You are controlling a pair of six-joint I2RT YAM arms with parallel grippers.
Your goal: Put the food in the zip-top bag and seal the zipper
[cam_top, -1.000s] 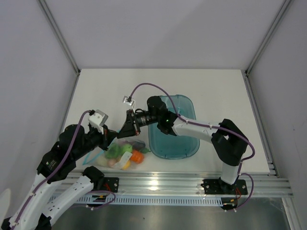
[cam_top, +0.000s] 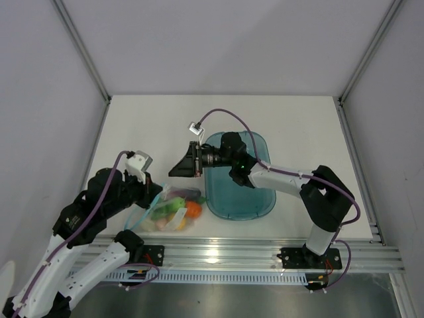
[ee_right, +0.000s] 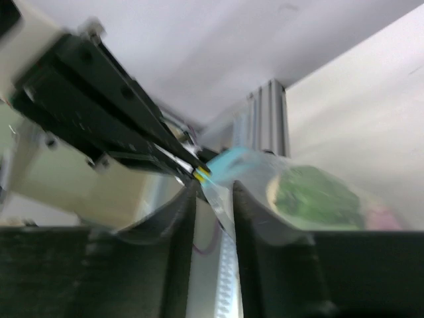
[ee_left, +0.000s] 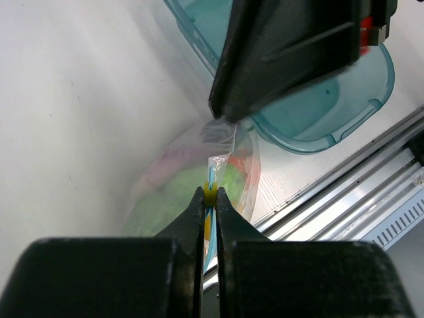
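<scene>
The clear zip top bag [cam_top: 152, 215] lies at the table's front left, with food inside: a green piece [cam_top: 173, 205], an orange piece [cam_top: 193, 210] and a purple one. Its blue zipper strip [ee_left: 211, 232] runs down between the fingers of my left gripper, which is shut on the strip at a small yellow spot. Beyond and above the bag, my right gripper [cam_top: 173, 172] is clear of the zipper. Its blurred fingers [ee_right: 173, 232] stand apart in the right wrist view, with nothing seen held between them.
A teal bin [cam_top: 240, 199] stands right of the bag, partly under my right arm. A metal rail [cam_top: 218, 252] runs along the table's front edge. The back of the table is bare.
My right gripper, which was close against the left fingertips, has moved up and right, away from them, and spread. The left arm has hardly moved; the bag's mouth edge now stands up more.
</scene>
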